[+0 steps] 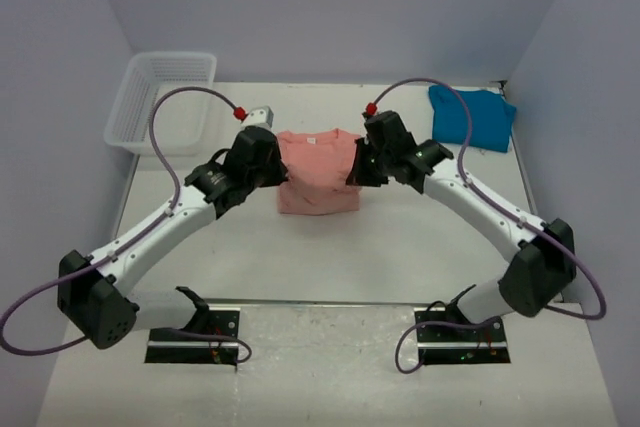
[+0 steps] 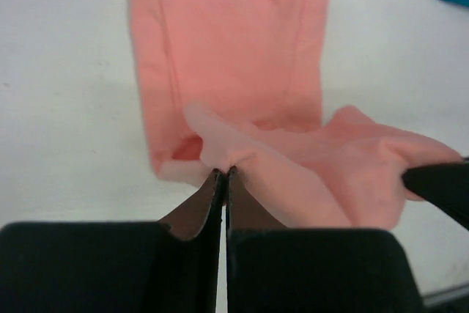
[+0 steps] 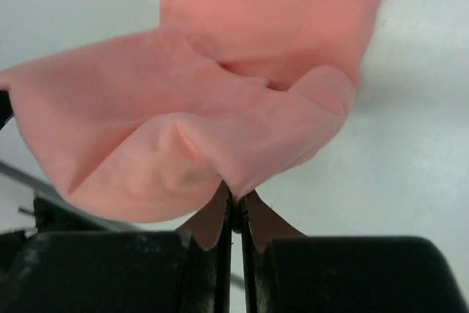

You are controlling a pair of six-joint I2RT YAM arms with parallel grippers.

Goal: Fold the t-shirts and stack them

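Note:
A pink t-shirt [image 1: 318, 162] lies mid-table, its collar end flat at the back and its lower part lifted and doubled back over itself. My left gripper is shut on one corner of the raised hem, the thin cloth bunched at its fingertips. On the opposite corner my right gripper is shut, with a pinched peak of pink cloth between its fingers. The raised edge [image 3: 117, 122] hangs in a loose sag from one gripper to the other. A folded blue t-shirt [image 1: 472, 118] rests at the back right.
An empty white basket [image 1: 160, 149] stands at the back left. Bare white table [image 1: 300, 262] lies in front of the pink shirt and to both sides of it. Grey walls close in the left, back and right.

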